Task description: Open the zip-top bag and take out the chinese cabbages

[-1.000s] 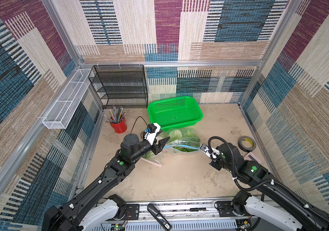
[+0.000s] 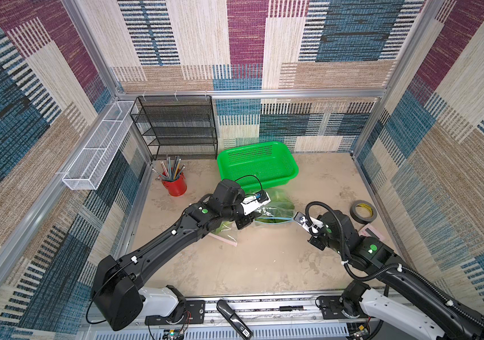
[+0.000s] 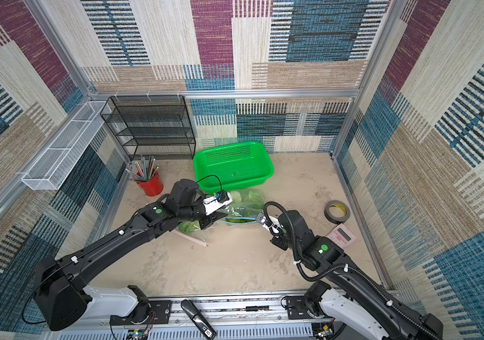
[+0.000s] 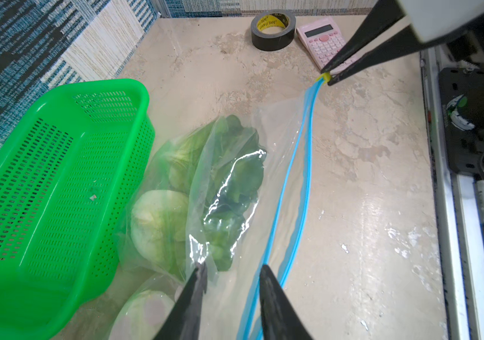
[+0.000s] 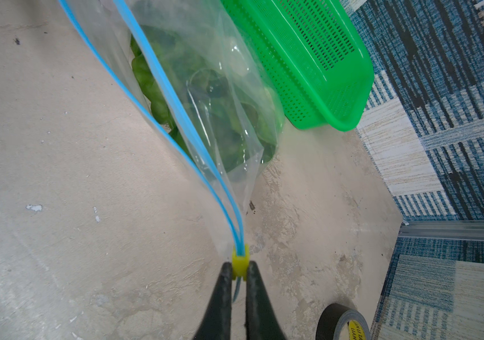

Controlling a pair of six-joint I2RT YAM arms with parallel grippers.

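Observation:
In the left wrist view a clear zip top bag [image 4: 253, 226] lies on the table, with several Chinese cabbages [image 4: 159, 223] inside. Its two blue zip strips [image 5: 157, 68] stand apart in the right wrist view, green leaves showing between them. At the strips' end sits a yellow slider [image 5: 240, 261], and my right gripper is shut on it. Over the bag's other side, my left gripper is part open, its fingers [image 4: 196, 283] pointing down at the film near the strips. Whether they touch the bag, I cannot tell.
The empty green basket [image 2: 231, 176] stands just behind the bag. A red pen cup [image 2: 175, 186] and a black wire rack [image 2: 176, 127] are at the back left. Black tape [image 3: 330, 212] and a pink calculator [image 3: 341, 235] lie at the right. The front table is clear.
My left gripper has swung from the bag's left end to the right and over the bag, covering part of it from above. The right arm has stayed in place.

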